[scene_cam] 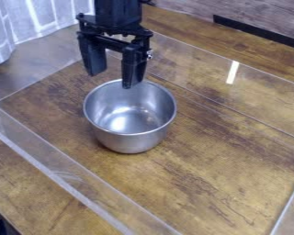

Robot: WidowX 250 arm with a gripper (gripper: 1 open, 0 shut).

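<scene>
A shiny steel bowl (129, 124) stands upright on the wooden surface, left of the middle of the camera view. The black gripper (113, 64) hangs just above the bowl's back rim, its two fingers spread apart and pointing down, with nothing visible between them.
Clear plastic walls enclose the wooden work area (217, 156), which is bare to the right and in front of the bowl. A white curtain (21, 27) is at the back left, and a dark strip (239, 27) runs along the back wall.
</scene>
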